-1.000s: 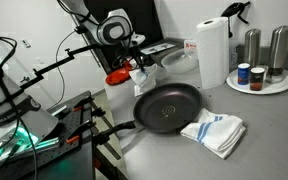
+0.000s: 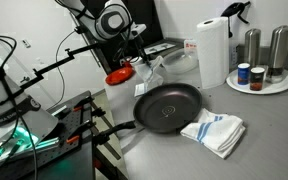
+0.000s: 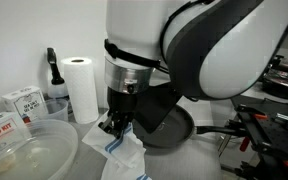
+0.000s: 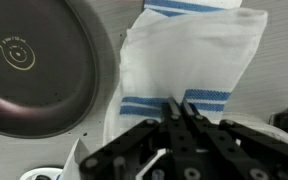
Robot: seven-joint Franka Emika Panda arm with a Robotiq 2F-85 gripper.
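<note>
A white cloth with blue stripes (image 4: pixel 189 60) hangs from my gripper, whose fingers are shut on it along a striped part. In exterior view 2 the gripper (image 3: pixel 119 128) pinches the cloth (image 3: pixel 122 153) in front of the black pan. From exterior view 1, the held cloth (image 2: pixel 152 74) appears at the far side of the counter, behind the pan; the fingertips there are too small to make out. A second white cloth with blue stripes (image 2: pixel 214 132) lies folded on the counter, right of the pan.
A black frying pan (image 2: pixel 168 107) occupies mid-counter, handle toward the robot's side. Behind are a clear bowl (image 2: pixel 183 65), a paper towel roll (image 2: pixel 213 52) and a red dish (image 2: pixel 120 75). A white plate (image 2: pixel 276 84) carries shakers and jars. The right front counter is bare.
My gripper and the held cloth have shifted slightly right and up in exterior view 1. The cloth's hanging shape has changed. The pan and folded cloth have stayed put.
</note>
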